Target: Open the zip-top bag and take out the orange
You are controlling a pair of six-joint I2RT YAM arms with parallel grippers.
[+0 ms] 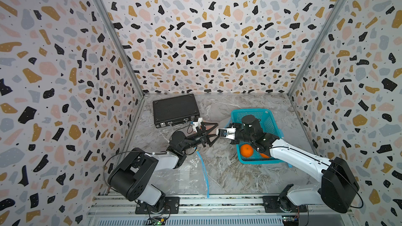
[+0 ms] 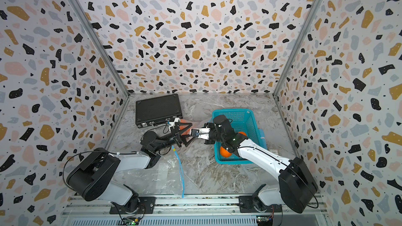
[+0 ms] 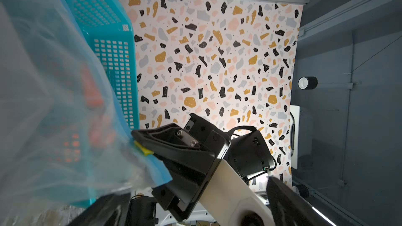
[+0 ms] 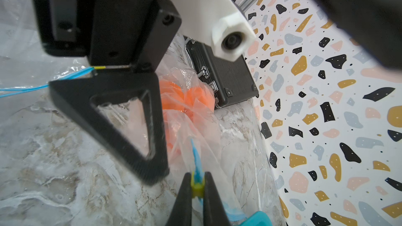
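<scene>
A clear zip top bag (image 4: 188, 113) with orange contents hangs at mid-table, its blue zip edge in my right gripper, which is shut on it at the yellow slider. My left gripper (image 1: 211, 135) stands open just left of the right one, its fingers beside the bag. In the left wrist view the bag's film (image 3: 50, 100) fills the left side, close to the camera. Whether the bag is open I cannot tell.
A turquoise basket (image 1: 271, 119) with oranges (image 1: 247, 150) stands under my right arm. A black case (image 1: 175, 108) lies at the back left. Another bag with blue zip strip (image 1: 203, 171) lies flat at front left.
</scene>
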